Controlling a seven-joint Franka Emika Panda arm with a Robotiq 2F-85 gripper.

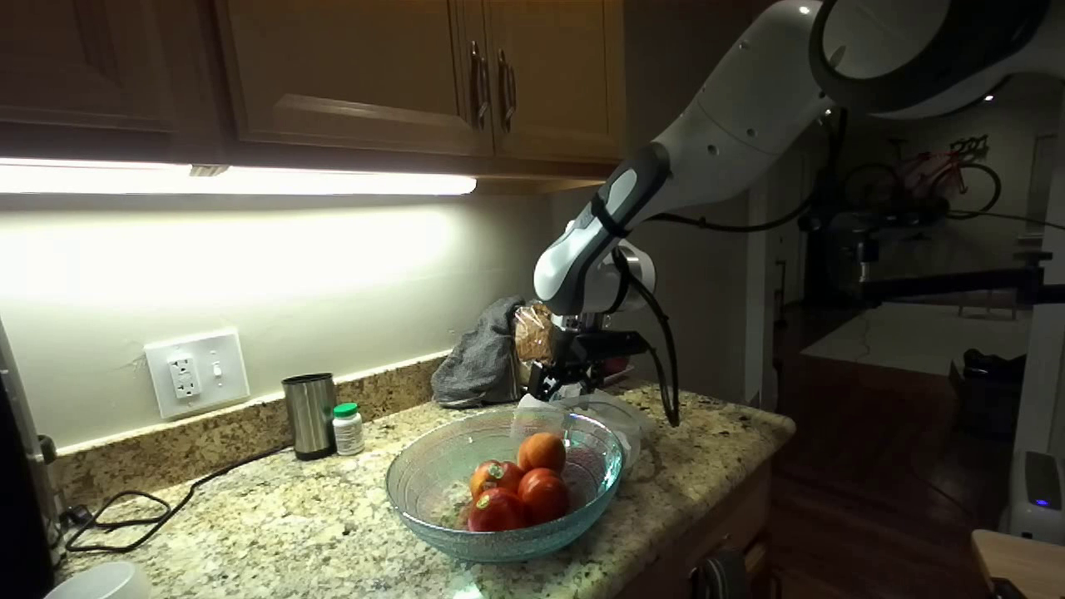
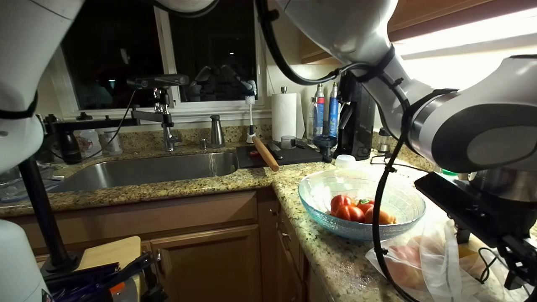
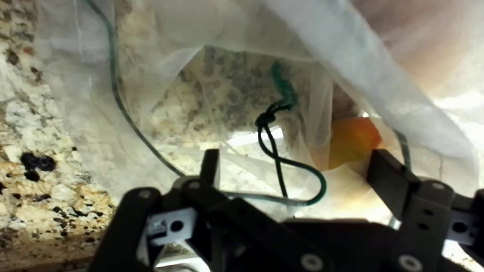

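A translucent mesh bag [image 2: 433,256] lies on the counter beside the glass bowl, with pinkish and yellow-orange contents showing through. In the wrist view its dark green drawstring [image 3: 313,170] loops across the opening, and an orange-yellow item [image 3: 354,140] shows at the right. My gripper is open over the bag, its two fingers wide apart, with the knotted cord and thin mesh in view between them. Whether the fingertips touch the mesh I cannot tell. The clear bowl [image 1: 419,499] holds several red-orange tomatoes [image 1: 544,494].
Behind the gripper stand a grey cloth [image 1: 479,359] and a bagged loaf [image 1: 532,334]. A steel tumbler [image 1: 310,414] and a white bottle [image 1: 347,429] are by the wall. The counter [image 1: 289,519] left of the bowl is mostly clear.
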